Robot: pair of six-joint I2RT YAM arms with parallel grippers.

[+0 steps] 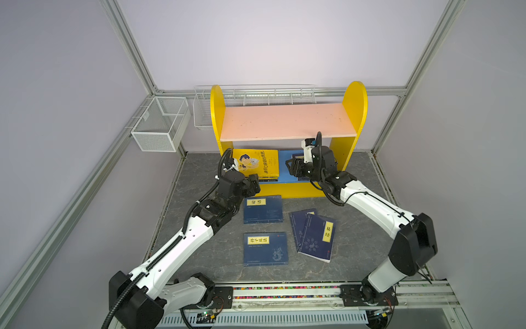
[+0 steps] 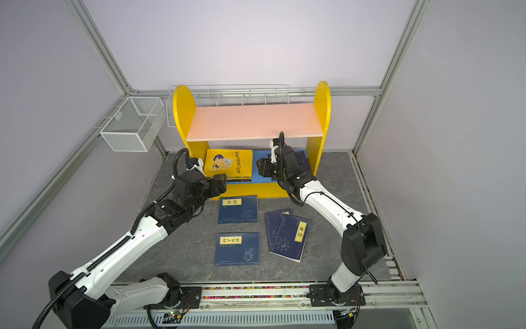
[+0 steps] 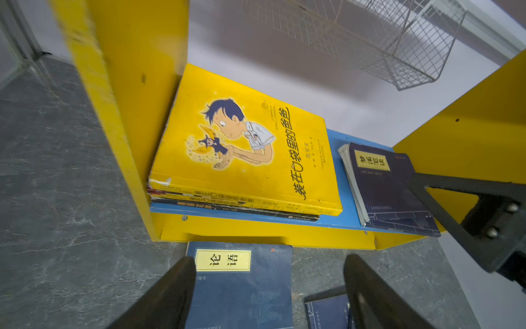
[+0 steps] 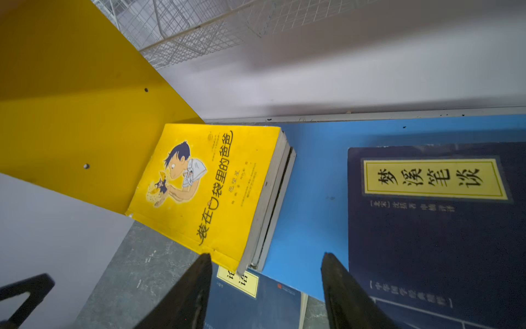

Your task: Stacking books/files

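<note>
A stack of yellow books [image 3: 241, 148] lies flat at the left end of the blue lower shelf [image 4: 309, 203], edges nearly lined up. Dark blue books [image 4: 432, 230] lie at the shelf's right end, with bare shelf between the two piles. On the grey table lie two more dark blue books: one near the shelf [image 1: 263, 209] and one in front [image 1: 265, 249]. To their right, a blue book [image 1: 317, 237] partly covers another [image 1: 297, 222]. My left gripper stands open in front of the yellow stack, empty. My right gripper is open and empty before the shelf's gap.
The pink upper shelf [image 1: 287, 121] overhangs the piles, between yellow side panels [image 1: 356, 109]. White wire baskets [image 1: 161, 123] hang at the back left. Free grey table [image 1: 219, 257] shows around the loose books.
</note>
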